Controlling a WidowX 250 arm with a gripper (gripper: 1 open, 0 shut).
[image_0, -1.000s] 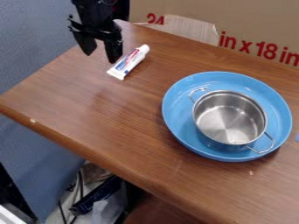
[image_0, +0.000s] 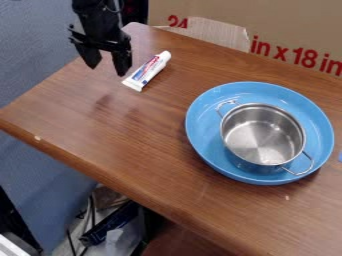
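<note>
The black gripper (image_0: 107, 62) hangs at the upper left, over the far left part of the wooden table, with its fingers apart and nothing seen between them. Just right of it a white toothpaste tube (image_0: 147, 71) with red and blue print lies on the table. On the right a steel pot (image_0: 261, 133) with side handles sits in a blue round dish (image_0: 209, 116).
A cardboard box (image_0: 294, 25) stands behind the table, with a lighter flap at its foot. The table's left edge drops to a blue-grey surface and cables below. The front left of the table (image_0: 134, 150) is clear.
The gripper has shifted slightly, down and to the left, over the last second. The tube, dish and pot are where they were.
</note>
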